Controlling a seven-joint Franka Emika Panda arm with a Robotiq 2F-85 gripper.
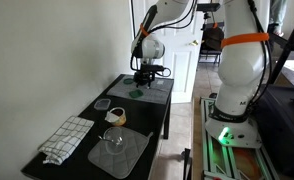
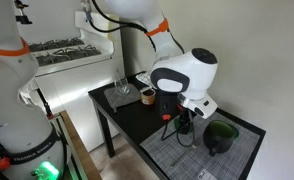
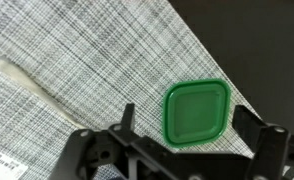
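Observation:
In the wrist view a small green square dish (image 3: pixel 197 112) with rounded corners lies on a grey woven mat. My gripper is above it, fingers open, one finger on either side of the dish in that view, with nothing held. A pale spoon (image 3: pixel 37 87) rests on the mat to the left. Seen from exterior view 1, the green dish (image 1: pixel 136 93) is on the far part of the table, with the gripper (image 1: pixel 145 77) above and a little to the right. In exterior view 2 the gripper (image 2: pixel 171 127) partly hides that spot.
A dark pot (image 2: pixel 222 134) stands on the mat, close to the arm in exterior view 2. On the near table part are a checked cloth (image 1: pixel 66 139), a clear glass bowl on a grey quilted pad, an open tub (image 1: pixel 116 116) and a small clear container (image 1: pixel 102 104).

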